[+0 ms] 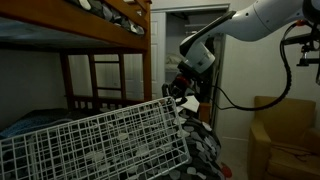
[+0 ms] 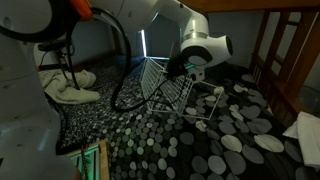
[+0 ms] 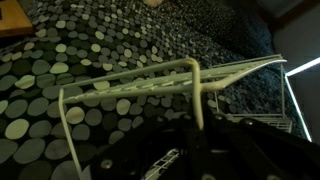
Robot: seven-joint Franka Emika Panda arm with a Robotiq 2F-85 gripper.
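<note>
A large white wire rack [image 1: 100, 145] stands tilted over a bed, filling the lower left of exterior view 1. My gripper [image 1: 177, 95] is at its upper right corner, shut on the rack's thin wire edge. In exterior view 2 the gripper [image 2: 190, 71] appears at the top of the rack, partly in shadow. The wrist view has the rack's white rim wire [image 3: 196, 90] running down between the dark fingers; their exact contact is too dark to make out.
Patterned bedding with grey dots [image 2: 230, 143] lies beneath the rack. A wooden bunk bed frame [image 1: 147, 60] rises behind it, its upper bunk overhanging on the left. A tan armchair [image 1: 285, 140] stands at the right.
</note>
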